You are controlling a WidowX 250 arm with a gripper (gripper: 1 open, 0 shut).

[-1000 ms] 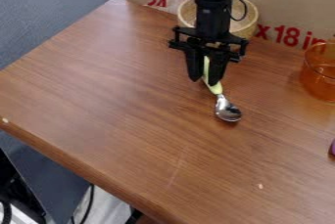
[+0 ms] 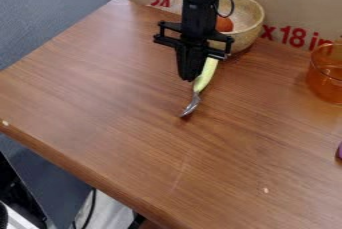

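Observation:
The black gripper [image 2: 190, 68] hangs over the wooden table at upper middle. A spoon [image 2: 203, 80] with a pale yellow-green handle lies just to the right of its fingertips, the metal end pointing down toward the front. The fingers overlap one another in this view, so their opening is hard to tell, as is whether they touch the handle.
A cream bowl [image 2: 246, 23] with an orange-red item [image 2: 225, 24] stands behind the arm. An orange translucent container [image 2: 327, 73] is at right, a purple object [image 2: 338, 151] at the right edge. A cardboard box [image 2: 301, 3] backs the table. The left and front tabletop [image 2: 107, 103] is clear.
The gripper has moved left and up in the view. The spoon has shifted left, and its metal end has swung from lower right to lower left.

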